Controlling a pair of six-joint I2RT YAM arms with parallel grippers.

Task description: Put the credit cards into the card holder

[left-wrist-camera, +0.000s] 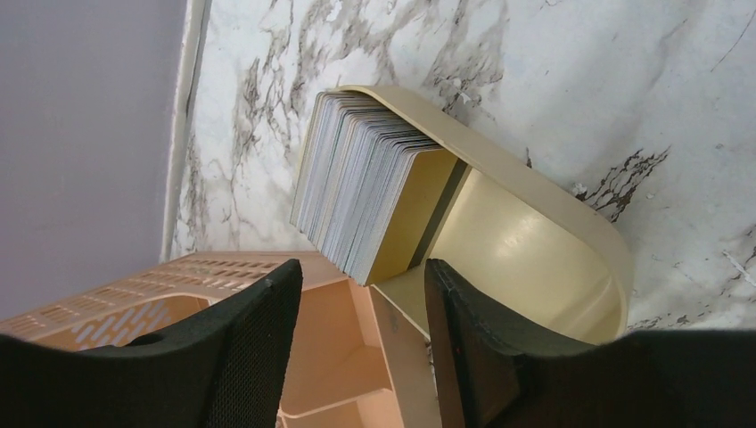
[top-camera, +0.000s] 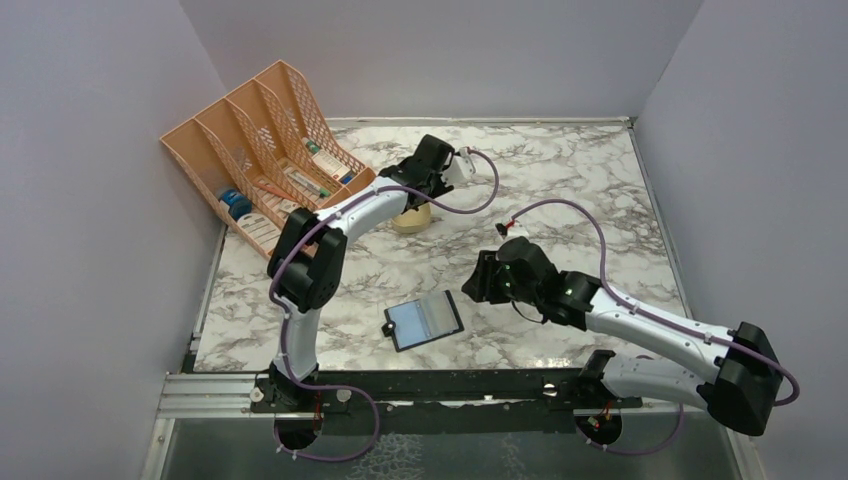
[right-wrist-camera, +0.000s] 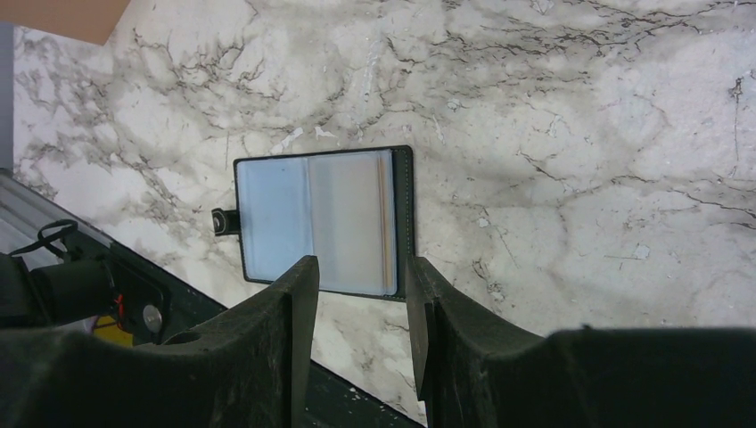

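Note:
A tight row of cards (left-wrist-camera: 357, 187) stands on edge in one end of a beige oblong box (left-wrist-camera: 535, 205). Above them, in the left wrist view, the fingers of my left gripper are apart, with no card gripped between them. From the top, that arm mostly covers the box (top-camera: 410, 223) and hides the cards. The card holder (right-wrist-camera: 276, 218), black-edged with clear sleeves, lies spread flat near the table's front; its snap tab points left. My right gripper hovers above and to the right of it, open and empty.
An orange divided organizer (top-camera: 255, 120) holding bottles and tubes fills the back left, its corner close against the card box. Bare marble tabletop (top-camera: 580, 180) stretches across the right and the middle.

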